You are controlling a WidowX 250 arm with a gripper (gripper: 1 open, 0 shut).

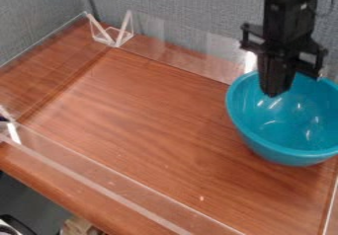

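Note:
My black gripper (275, 81) hangs at the upper right, its tip lowered into the back part of a turquoise bowl (278, 137), in front of the bowl's far inside as seen from the camera. The gripper looks shut, with nothing visible between its fingers. The bowl stands upright on the wooden table at the right side; its inside looks empty apart from where the gripper covers it.
The wooden table (138, 125) is clear in the middle and left. Clear low walls line its edges. A clear plastic piece (113, 32) sits at the back left corner, and grey padded walls stand behind.

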